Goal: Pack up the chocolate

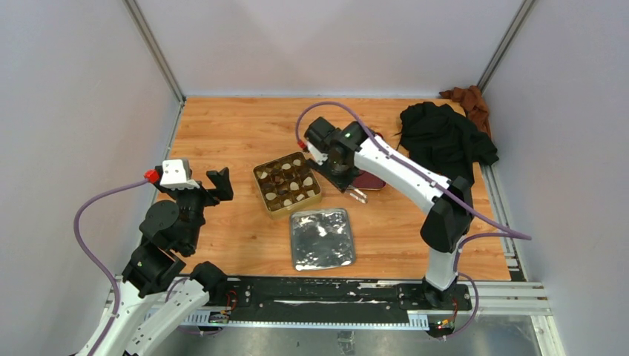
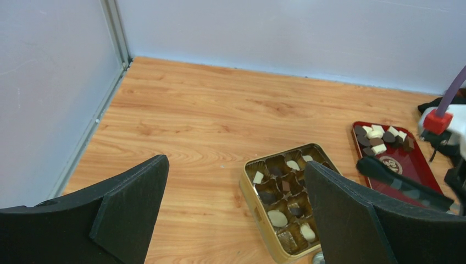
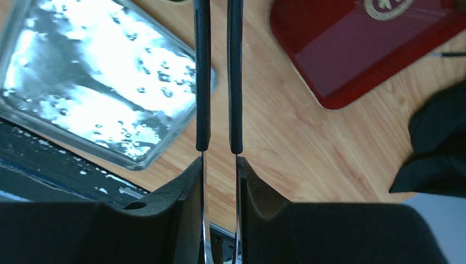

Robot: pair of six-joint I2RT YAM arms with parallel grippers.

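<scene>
The gold box (image 1: 298,207) stands mid-table, with chocolates in several of its compartments. Right of it, partly behind my right arm, lies the dark red tray (image 2: 428,168); several brown and white chocolates (image 2: 377,131) sit at its far end. My right gripper is shut on tongs (image 3: 203,93), whose two black prongs run out of the frame at the top; their tips are out of sight there. In the left wrist view the prongs point towards the gold box. Over the table's left side, my left gripper (image 1: 221,186) is open and empty.
A flat silver lid (image 1: 321,241) lies in front of the gold box. Black cloth (image 1: 439,141) and brown cloth (image 1: 472,106) are bunched at the back right. Bare table extends left of and behind the box.
</scene>
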